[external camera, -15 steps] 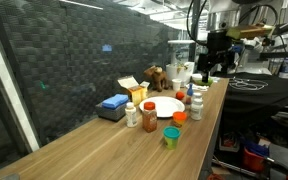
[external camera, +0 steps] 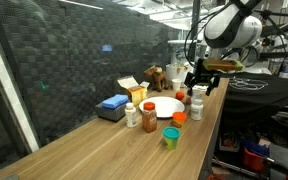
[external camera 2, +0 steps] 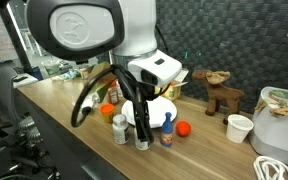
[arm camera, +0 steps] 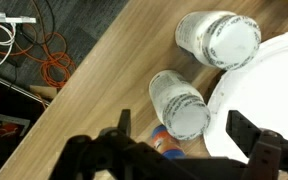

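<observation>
My gripper is open in the wrist view, its fingers standing to either side of a white-lidded bottle (arm camera: 174, 90) with nothing gripped. A second white-lidded bottle (arm camera: 218, 40) stands above it in that view, beside the white plate (arm camera: 274, 75). Partly hidden under the gripper is a small blue-and-orange bottle (arm camera: 166, 142). From exterior view 1, the gripper (external camera: 198, 84) hangs low over the bottles near the table's right edge. In exterior view 2, its dark fingers (external camera 2: 143, 122) partly cover the scene around the bottles.
Close by are a red ball (external camera 2: 183, 129), a white cup (external camera 2: 238, 128) and a toy moose (external camera 2: 216, 93). An orange-lidded jar (external camera: 150, 116), a green cup (external camera: 171, 138) and a blue item (external camera: 115, 102) on a dark box sit farther left. The table's left part is clear.
The arm has come down and leftward in exterior view 1, bringing the gripper from above the table's right edge to just over the bottles. The tabletop objects look unmoved.
</observation>
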